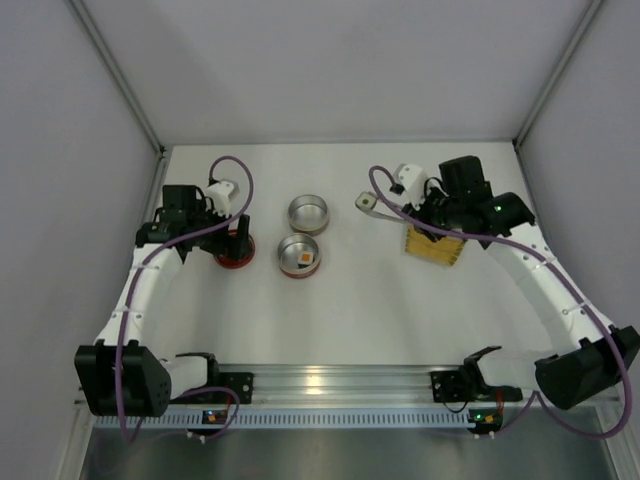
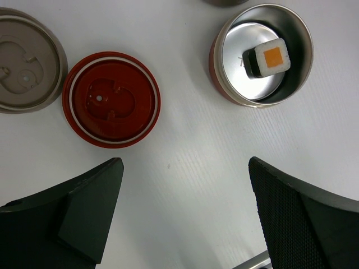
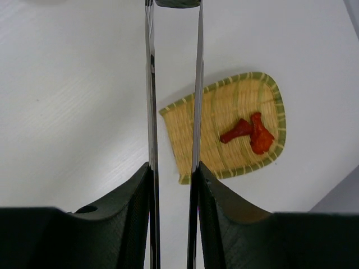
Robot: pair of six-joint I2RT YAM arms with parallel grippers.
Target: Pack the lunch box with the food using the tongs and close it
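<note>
My left gripper stands open above the red lid (image 2: 110, 100) and grey lid (image 2: 25, 61), nothing between its fingers. A steel bowl (image 1: 298, 262) holds a sushi piece (image 2: 272, 56) with an orange square; a second steel bowl (image 1: 308, 211) stands behind it. My right gripper is shut on metal tongs (image 3: 198, 73), raised over the tan basket (image 3: 179, 140), where red drumstick-shaped food pieces (image 3: 259, 134) lie. In the top view the tongs' far ends carry a small pale piece (image 1: 366, 201), dark in the right wrist view.
The table's middle and front (image 1: 360, 320) are clear. Side walls and a back wall enclose the table. A metal rail runs along the front edge.
</note>
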